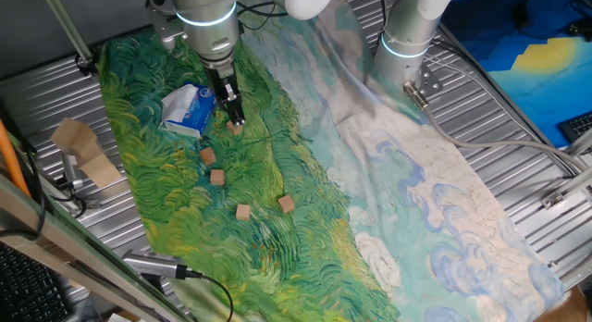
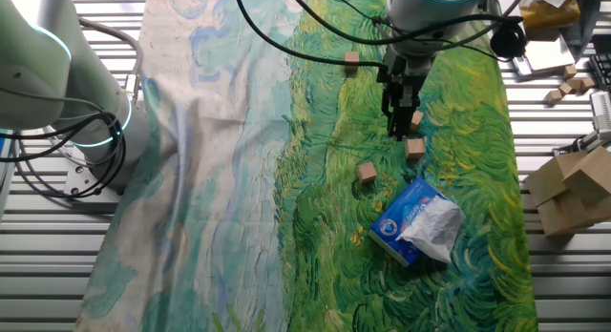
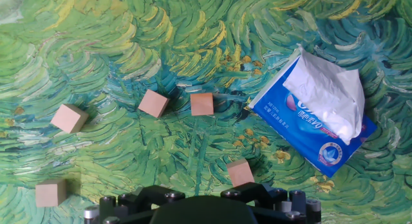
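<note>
My gripper (image 1: 233, 117) hangs over the green side of the cloth, pointing down. Its two fingers stand apart at the bottom of the wrist view, and nothing shows between them; the gripper looks open. In that view, one wooden cube (image 3: 241, 173) lies just ahead of the right finger. Farther off are a cube (image 3: 202, 104) near the middle, a tilted cube (image 3: 154, 103) beside it, another cube (image 3: 69, 118) at left and one (image 3: 51, 193) at lower left. A blue tissue pack (image 3: 309, 118) with white tissue sticking out lies to the right of the cubes.
The painted cloth (image 1: 407, 220) has folds on its pale side, which is clear of objects. The base of my own arm (image 1: 404, 44) stands at its edge. An open cardboard box (image 1: 88, 155) sits off the cloth, and cables (image 2: 315, 55) hang near the arm.
</note>
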